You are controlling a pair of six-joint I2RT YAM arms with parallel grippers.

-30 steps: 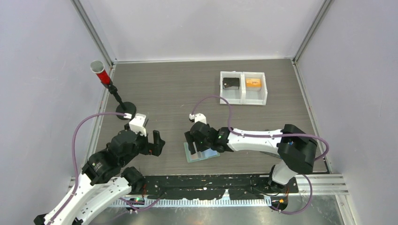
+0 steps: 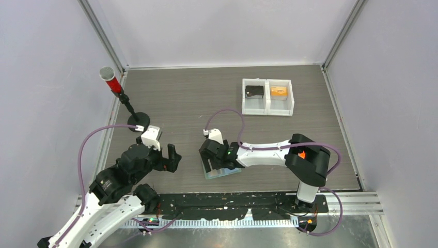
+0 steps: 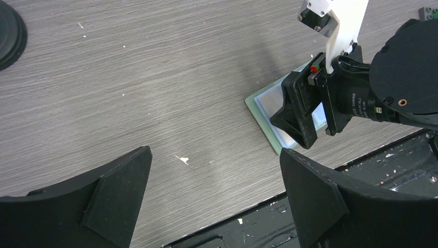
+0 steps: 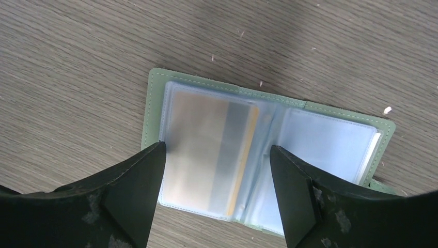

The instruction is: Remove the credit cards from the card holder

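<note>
The card holder [image 4: 153, 103] lies spread flat on the table, green-edged with clear pockets. Inside its left pocket a pale card [image 4: 196, 150] shows through the plastic; the right pocket [image 4: 325, 144] looks bluish white. Over the holder hovers my right gripper, open, its fingers either side of the left pocket's inner part, nothing gripped. From above, the right arm covers much of the holder. My left gripper [image 2: 173, 159] stands open to the left of the holder, with bare table between its fingers in the left wrist view.
A white two-part tray [image 2: 267, 98] at the back right holds a dark item [image 2: 254, 91] and an orange one [image 2: 279, 91]. A red lamp-like stand [image 2: 138, 121] is at the left. Between them the table [image 2: 191, 93] is clear.
The right arm has shifted left and slightly toward the front over the card holder, its elbow moving left as well. The left arm and the holder look still.
</note>
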